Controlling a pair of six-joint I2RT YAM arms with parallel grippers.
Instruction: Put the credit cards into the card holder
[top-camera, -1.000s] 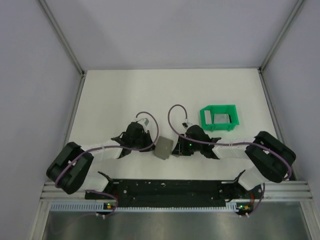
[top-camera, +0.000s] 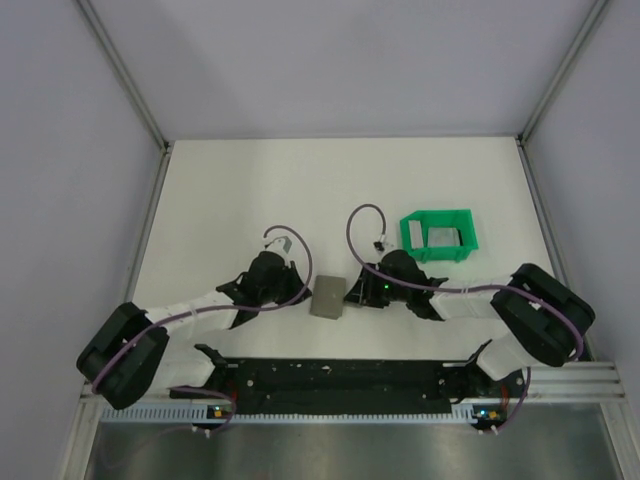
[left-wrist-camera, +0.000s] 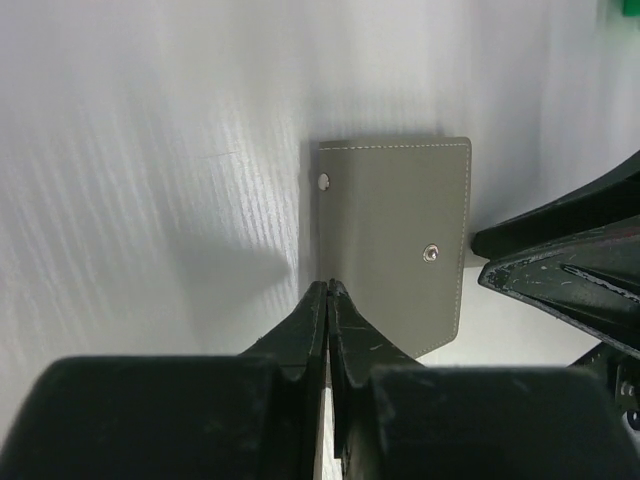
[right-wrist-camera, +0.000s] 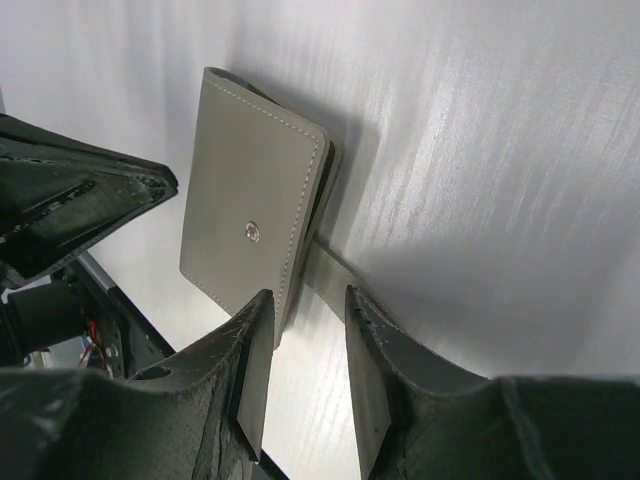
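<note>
The grey-brown card holder (top-camera: 328, 297) lies between my two grippers on the white table. At its left side my left gripper is shut, and nothing shows between its fingers. Stitching runs along the holder's edges in the left wrist view, with a snap (left-wrist-camera: 431, 253) near its right side. A narrow greyish strip, the holder's own closing strap (right-wrist-camera: 334, 277), sticks out from its right side. Over that strip stands my right gripper, its fingers apart and open; the strip shows between them.
A green basket (top-camera: 471, 228) stands at the back right with a whitish item (top-camera: 416, 235) and a grey item (top-camera: 443, 237) inside. The table behind the grippers is clear. Both gripper tips are close together around the holder.
The holder has turned from a slant to nearly straight. My left gripper has shifted slightly left; the right one moved right.
</note>
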